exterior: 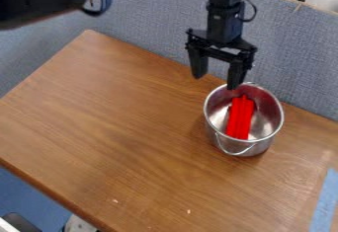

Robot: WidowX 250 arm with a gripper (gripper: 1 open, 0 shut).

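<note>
My black gripper (215, 68) hangs at the upper middle with its two fingers apart and nothing visible between them; its right finger is just above the back rim of a metal bucket (262, 135). Inside the bucket a red object (240, 117) lies lengthwise. The bucket stands on the right side of the wooden table.
The wooden table (106, 127) is clear on the left and middle. A grey padded wall (297, 58) runs along the back. A blue strip (325, 201) lies at the right edge. A dark arm part fills the top left corner.
</note>
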